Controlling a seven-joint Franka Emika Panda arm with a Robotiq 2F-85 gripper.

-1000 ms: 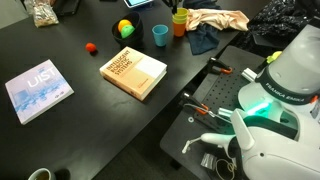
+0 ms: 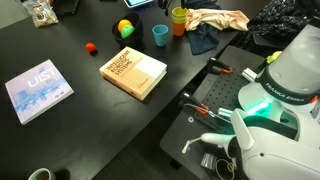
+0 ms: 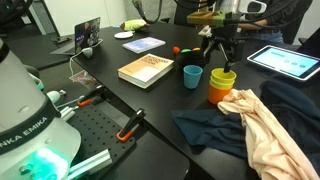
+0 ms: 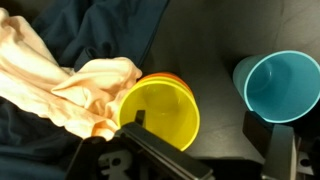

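A yellow cup point(image 4: 160, 108) is nested in an orange cup point(image 3: 217, 97), and the pair stands upright on the dark table. Beside the stack is a blue cup point(image 4: 283, 88), also upright and empty inside. Over the cups hangs my gripper point(image 3: 222, 50), its fingers apart and nothing held between them. In the wrist view one finger overlaps the yellow cup's rim and the other lies near the blue cup; whether either touches is not clear.
A peach cloth point(image 3: 268, 130) and a dark blue cloth point(image 3: 215, 130) lie beside the stack. Nearby are a black bowl point(image 2: 120, 40) of colored balls, a red ball point(image 2: 91, 47), an orange-covered book point(image 2: 133, 73) and a UIST book point(image 2: 38, 88). The near-left table is mostly clear.
My gripper has shifted slightly leftward in exterior view 1, uncovering more of the yellow cup. The cups, cloths and books have stayed in place.
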